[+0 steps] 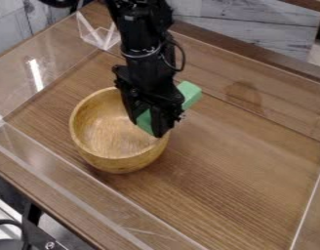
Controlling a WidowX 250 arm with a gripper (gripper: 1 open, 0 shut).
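Observation:
My black gripper (149, 103) hangs from the top centre of the camera view, shut on a green object (186, 99), which shows on both sides of the black fingers. It is held over the right part of a round, light wooden bowl (93, 132) on the wooden table. The gripper hides part of the bowl's rim and much of the green object, so its shape is hard to tell.
The wooden table (241, 186) is bare to the right and front. A white marbled wall runs along the back. Clear plastic edges (98, 29) stand at the left, and a dark cable lies at the lower left corner.

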